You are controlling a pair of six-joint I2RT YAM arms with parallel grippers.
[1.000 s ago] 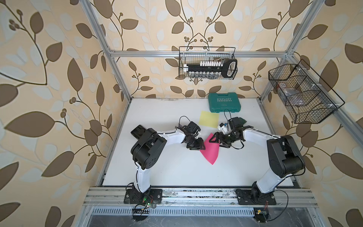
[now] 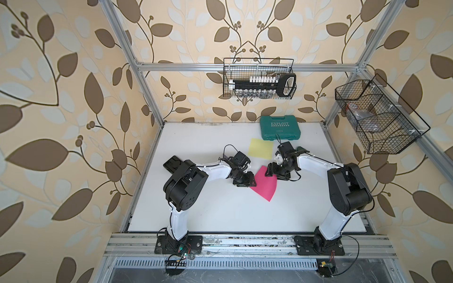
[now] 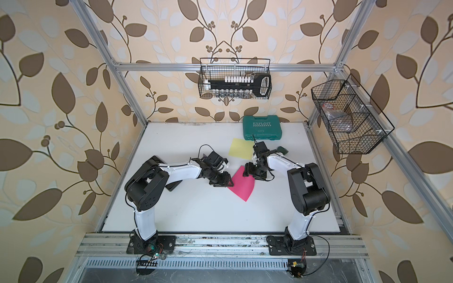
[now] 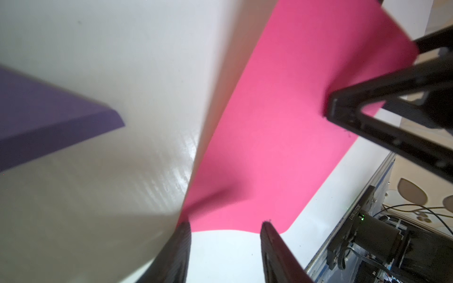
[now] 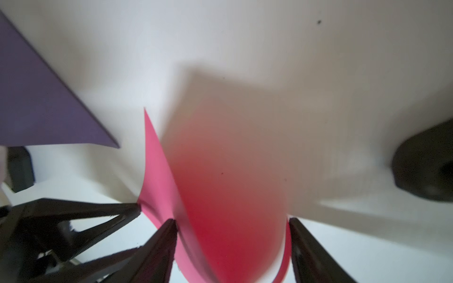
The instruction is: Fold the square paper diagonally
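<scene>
A pink square paper [image 2: 265,186] lies in the middle of the table, curving up at its far part. My left gripper is at one end of the paper, its two fingertips apart over the edge with a gap between them. My right gripper is over the other end, where the paper bends upward between and around its fingertips in the right wrist view; its fingertips stand apart, and whether they touch both sides of the paper is unclear.
A purple paper [image 4: 47,122] lies beside the pink one. A yellow paper [image 2: 260,147], a green case [image 2: 279,127] and a dark object [image 3: 283,150] are toward the back. The front of the table is clear.
My right gripper has moved slightly back and the right arm has shifted left. The pink paper's front corner has swung right and back. The left arm is unmoved.
</scene>
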